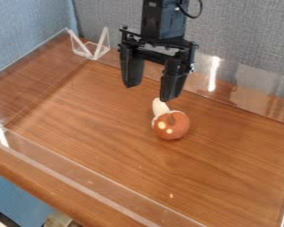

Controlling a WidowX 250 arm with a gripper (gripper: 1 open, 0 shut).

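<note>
My black gripper (152, 82) hangs in the upper middle, its two fingers spread wide with nothing between them. Below and slightly right of it, on the wooden surface, lies a small mushroom-like object (172, 125) with a round orange-red cap with pale spots and a white stem pointing up and left. The gripper is above it and apart from it.
The wooden table (109, 151) is mostly clear, bordered by transparent walls. A white wire-like frame (90, 46) stands at the back left. Grey padded panels rise behind. Some dark and light items sit at the lower left edge.
</note>
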